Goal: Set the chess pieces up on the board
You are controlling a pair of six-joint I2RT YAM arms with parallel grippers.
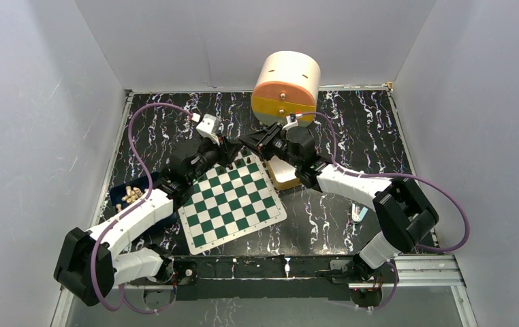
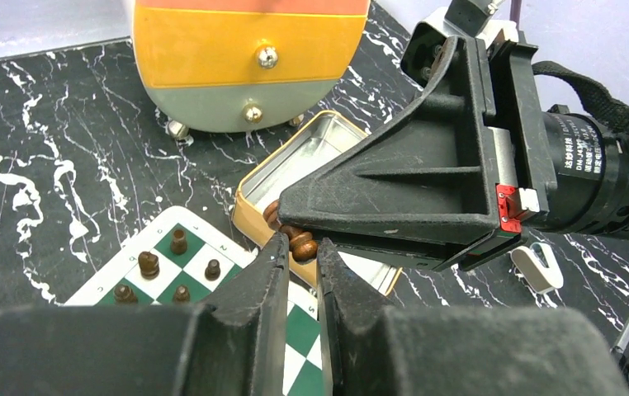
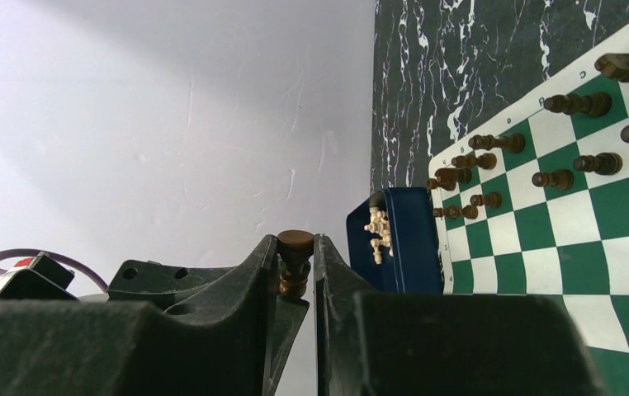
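A dark brown chess piece (image 2: 301, 246) spans the space between my two grippers, which meet above the far end of the green-and-white board (image 1: 233, 204). In the left wrist view it lies at the fingertips of my left gripper, with its other end in the right gripper's fingers (image 2: 377, 177). The right wrist view shows the round end of this piece between the tips of my right gripper. Both fingers are partly apart around it; which one grips it cannot be told. Several brown pieces (image 3: 574, 103) stand along the board's far rows.
A beige tray (image 2: 245, 194) stands right of the board, under the right gripper. Left of the board is a blue bin (image 3: 414, 239) with cream pieces (image 3: 380, 235). An orange and yellow drum (image 1: 287, 82) stands at the back. The board's near half is bare.
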